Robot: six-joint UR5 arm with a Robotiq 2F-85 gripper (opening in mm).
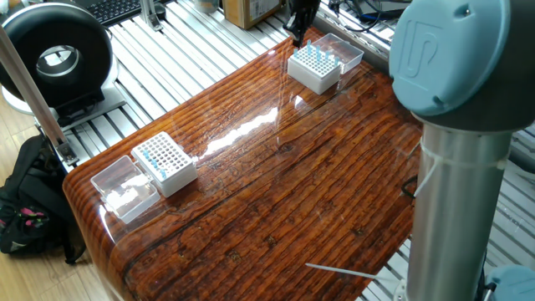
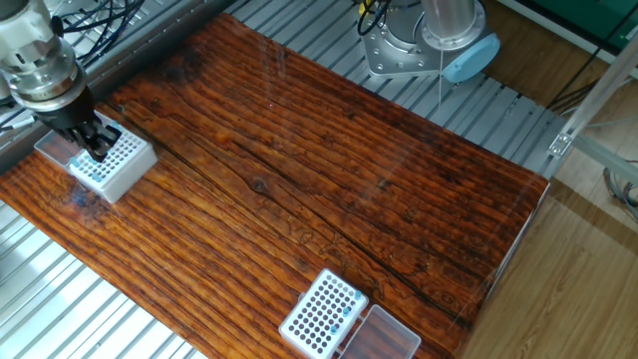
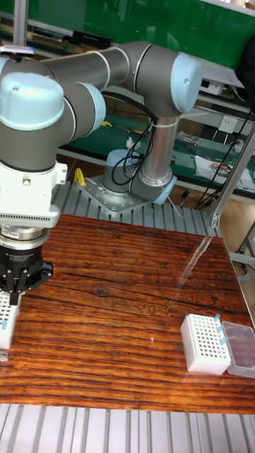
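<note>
My black gripper (image 2: pixel 98 152) hangs over a white rack (image 2: pixel 122 178) at the table's far end, which has an open clear lid. In exterior view 1 only the gripper's dark lower part (image 1: pixel 298 38) shows, at the top edge beside that rack (image 1: pixel 314 77); several blue tubes (image 1: pixel 318 53) stand up from it. Exterior view 3 has the fingers (image 3: pixel 15 297) low at the left edge, by the rack (image 3: pixel 6 320), which is cut off. Whether the fingers are apart or hold anything is too small to tell. A second white rack (image 1: pixel 177 179) with blue tubes (image 1: pixel 151 159) sits at the opposite end.
A clear open lid lies beside the second rack. Bare glossy wood (image 2: pixel 299 150) fills the table between the racks. The arm's column (image 1: pixel 458 209) stands beyond one long edge. A black ring-shaped device (image 1: pixel 90 50) stands off the table.
</note>
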